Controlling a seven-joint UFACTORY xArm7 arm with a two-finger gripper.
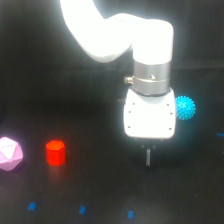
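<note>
A white arm reaches down from the top of the view, ending in a white hand with my gripper [149, 155] below it. The gripper's narrow grey tip points down above the dark surface, too small and dark to tell whether it is open or shut. A spiky light-blue ball [186, 107] stands behind the hand on the right, its left edge partly covered. To the left are a red block [56, 153] and a pink faceted ball [9, 154], which is cut off by the view's left edge. The gripper tip appears apart from all three.
Small blue marks [82, 210] lie on the dark table [100, 185] in front, with another blue mark [220, 134] at the right edge. Between the red block and the gripper the surface looks clear.
</note>
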